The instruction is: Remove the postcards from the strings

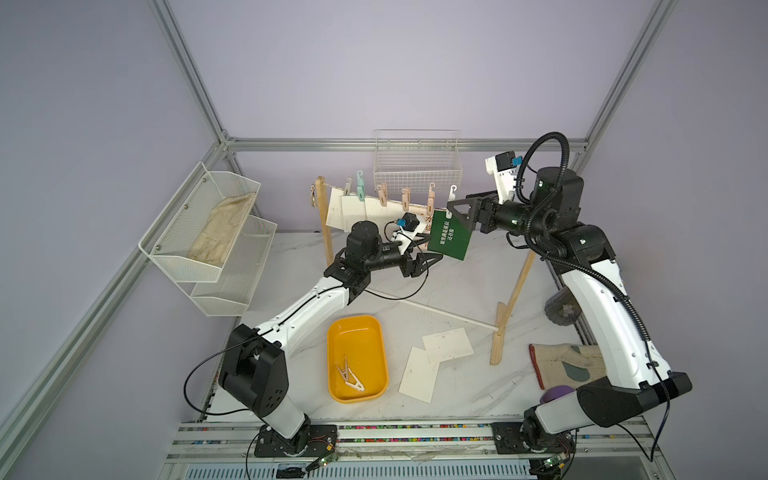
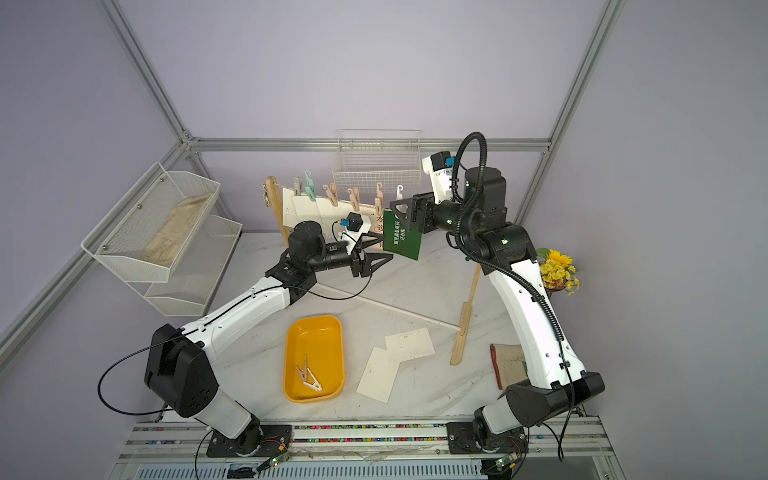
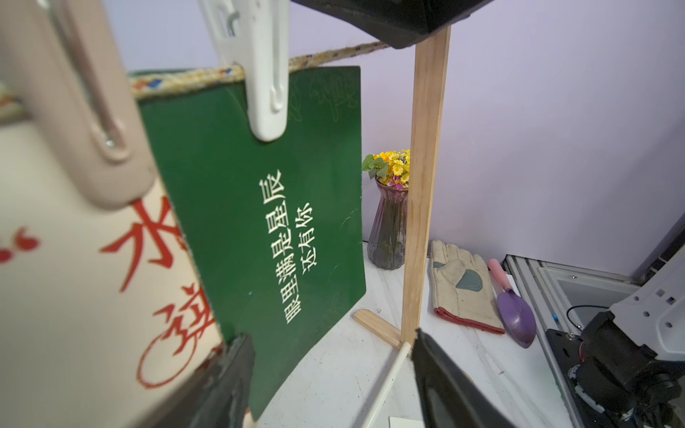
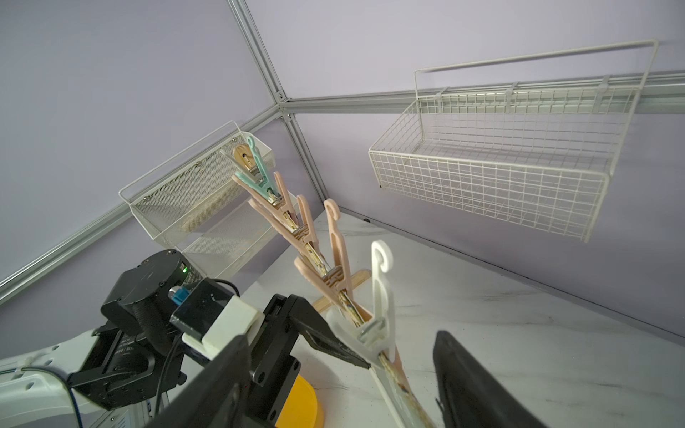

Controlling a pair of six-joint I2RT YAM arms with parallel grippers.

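A green postcard (image 3: 285, 214) with white writing hangs from the string (image 3: 189, 80), held by a white clip (image 3: 268, 85). Beside it hangs a cream postcard (image 3: 92, 278) with red marks, under a pink clip (image 3: 85, 114). My left gripper (image 1: 434, 248) is part open at the green card's lower left; in the left wrist view, part of the card shows between its fingers, not gripped. My right gripper stands open near the white clip (image 4: 378, 306), which shows between its fingers without being clamped. More pale postcards (image 1: 352, 213) hang to the left, partly hidden by the left arm.
An orange tray (image 1: 334, 352) with white clips stands at the front. Two pale cards (image 1: 420, 374) (image 1: 448, 344) lie on the table. The wooden post (image 3: 426, 178) rises right of the cards; a glove (image 3: 460, 285) and vase (image 3: 389, 228) stand beyond.
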